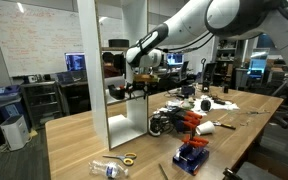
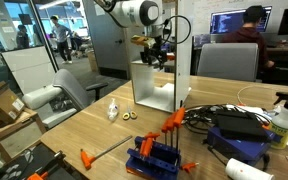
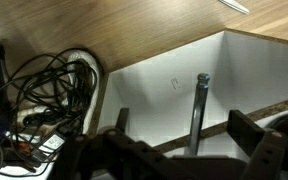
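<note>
My gripper is open above the white shelf unit (image 3: 159, 88); its dark fingers (image 3: 115, 124) are spread wide. In the gap between them, as the wrist view sees it, a slender dark bar (image 3: 198, 108) runs lengthwise over the white interior. Whether the bar touches either finger cannot be made out. From the side, the gripper (image 1: 137, 89) is beside the shelf unit (image 1: 117, 133) at about mid-height. In the other exterior view the gripper (image 2: 159, 58) hangs at the unit's top, small and blurred.
Tangled black cables (image 3: 54, 85) lie beside the unit. A blue rack with red-handled tools (image 1: 191, 153) stands nearer the front. A clear bottle (image 1: 108, 169) and yellow-handled scissors (image 1: 127, 160) lie on the wooden table (image 1: 74, 150), which has bare patches at left.
</note>
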